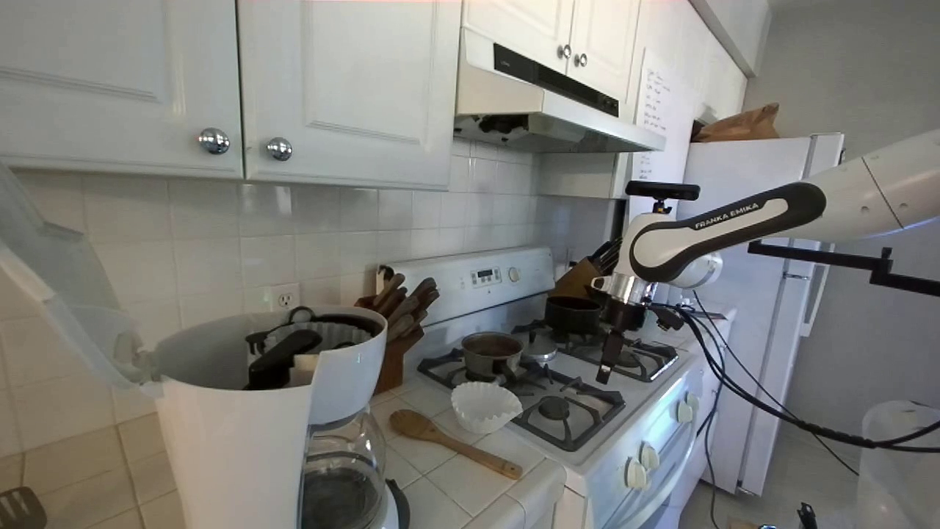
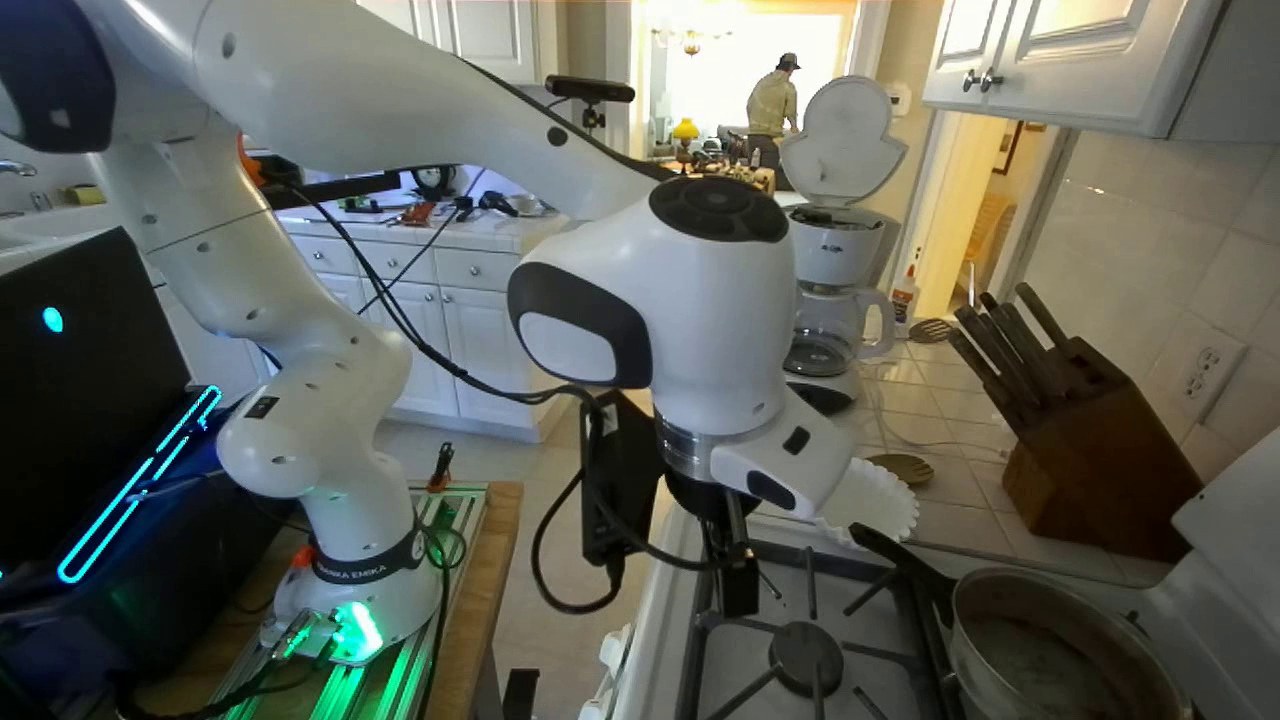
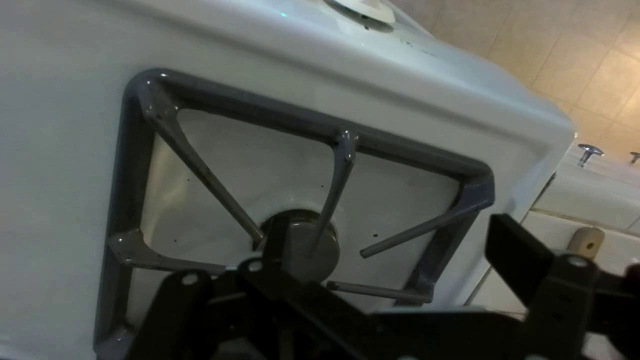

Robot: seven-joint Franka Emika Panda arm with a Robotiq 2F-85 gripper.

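Observation:
My gripper hangs open over the front burner grate (image 3: pixel 300 123), its dark fingers wide apart and nothing between them. In the first exterior view the gripper (image 1: pixel 608 360) points down above the stove. On the counter to the stove's near side rests a white paper coffee filter (image 1: pixel 485 405), and beside it lies a wooden spoon (image 1: pixel 454 441). Nearest that camera is a white coffee maker (image 1: pixel 233 450) with its lid (image 1: pixel 66 282) raised. A dark handle and a fluted filter edge show in its top. The glass carafe (image 1: pixel 344 472) sits below.
A metal pot (image 1: pixel 491 353) occupies a back burner, with its handle (image 2: pixel 894 554) reaching forward. Further along is a dark pot (image 1: pixel 570 314). Two knife blocks (image 1: pixel 392 357) stand by the wall. Cables (image 1: pixel 749 388) droop from the arm. The range hood (image 1: pixel 555 110) overhangs the stove.

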